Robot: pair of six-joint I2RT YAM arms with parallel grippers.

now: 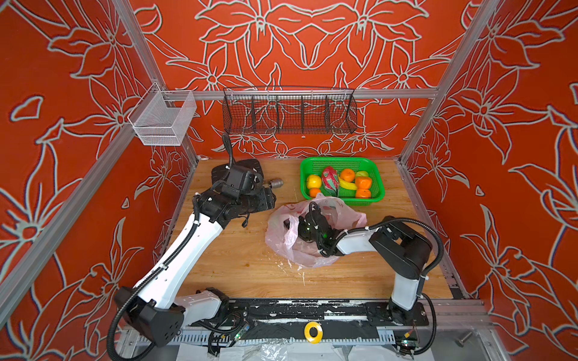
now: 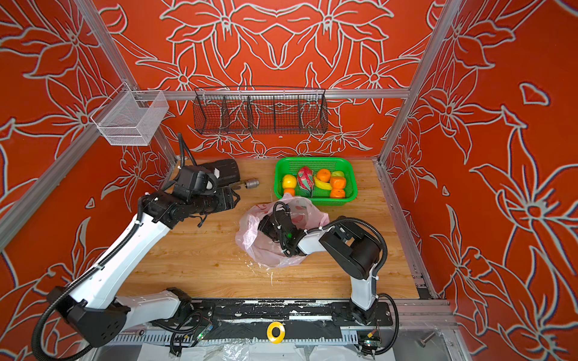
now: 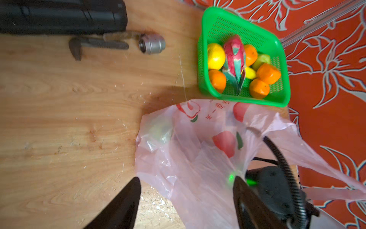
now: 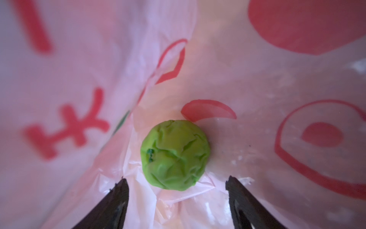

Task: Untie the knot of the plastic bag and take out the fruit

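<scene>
The pink plastic bag lies loosely open on the table, in front of the green fruit basket. My right gripper is down inside it, open, its fingertips on either side of and just short of a crumpled green fruit resting on the plastic. My left gripper is raised above and left of the bag, open, with nothing between its fingers.
The green basket holds several fruits. A black case, a metal fitting and a dark tool lie at back left. The front-left tabletop is clear. Wire racks hang above.
</scene>
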